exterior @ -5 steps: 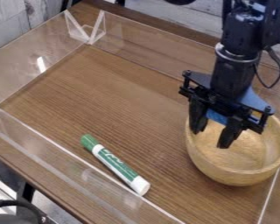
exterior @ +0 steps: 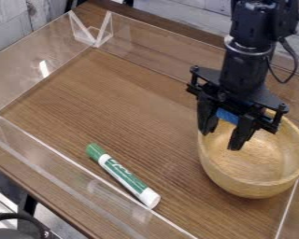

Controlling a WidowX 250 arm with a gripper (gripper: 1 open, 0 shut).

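Note:
My black gripper (exterior: 235,117) hangs over the left part of a tan oval bowl (exterior: 252,174) at the right. A blue object (exterior: 228,110) shows among its fingers, partly hidden, so the gripper appears shut on it. A green and white tube (exterior: 122,175) lies on the wooden table at the lower left, apart from the bowl.
The wooden table (exterior: 96,93) is clear across its middle and upper left. Clear plastic walls (exterior: 15,168) edge it at the left, with a clear plastic bracket (exterior: 92,28) near the top left.
The gripper has risen slightly and shifted a little left, with the blue object among its fingers. The bowl and tube look unchanged.

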